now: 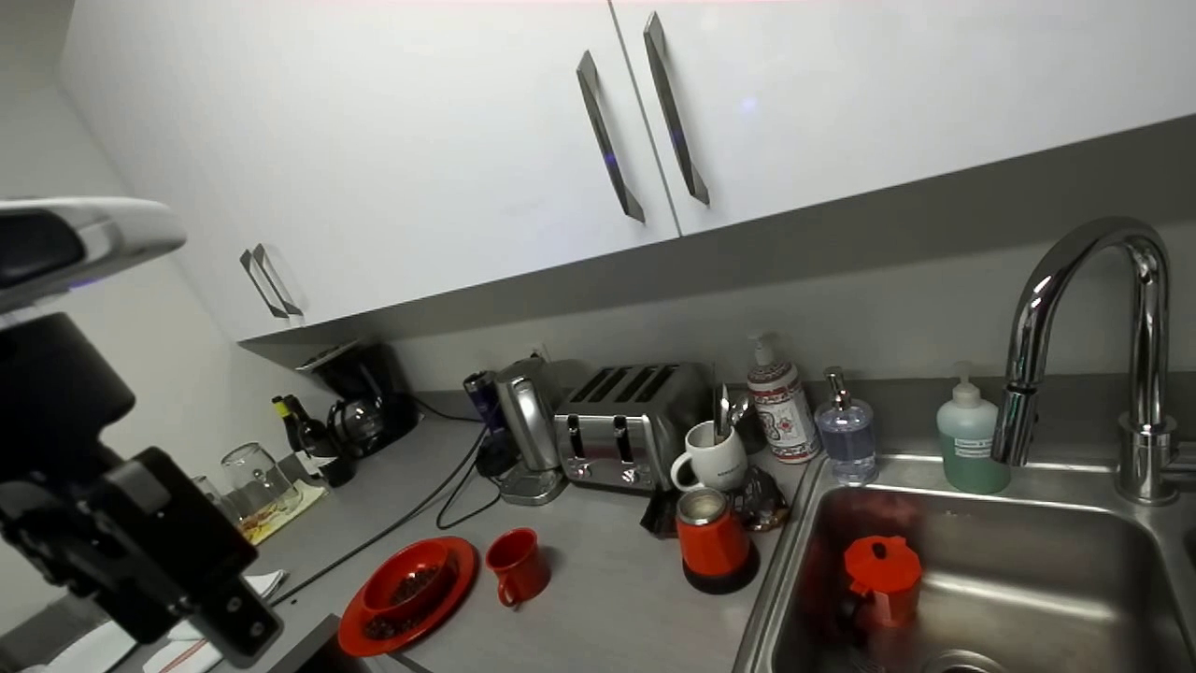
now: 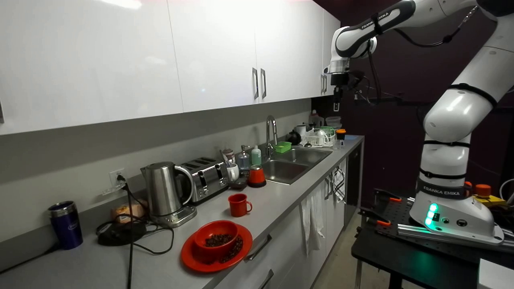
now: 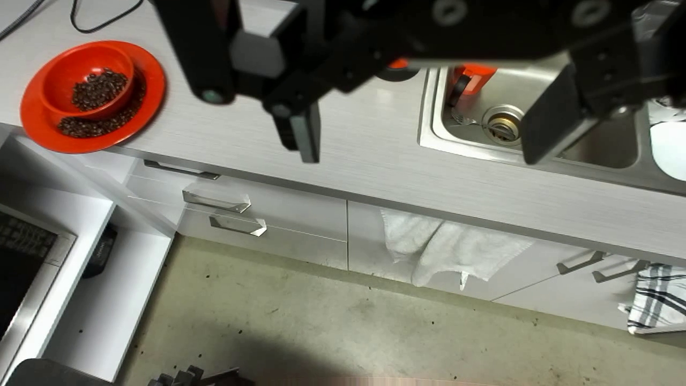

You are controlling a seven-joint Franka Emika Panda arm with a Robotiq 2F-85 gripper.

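In the wrist view my gripper is open, its two fingers wide apart with only the counter and sink edge visible far beyond them. Exterior view 2 shows the gripper point(image 2: 337, 98) high above the counter, pointing down and touching nothing. A red bowl point(image 2: 215, 228) holding dark beans tilts on a red plate point(image 2: 190, 260), with more beans spilled on the plate. Close by stands a red mug point(image 2: 238, 205). An orange-red pot base point(image 1: 708, 548) is beside the sink, while its orange-red top part point(image 1: 886, 570) lies in the basin.
Along the wall stand a steel kettle point(image 2: 164, 190), a toaster point(image 2: 204, 176), a white mug point(image 1: 714, 458) and soap bottles. Upper cabinets point(image 2: 212, 48) overhang the counter. A tall faucet point(image 1: 1093, 241) rises behind the sink point(image 1: 802, 561). Loose cables cross the counter's left part.
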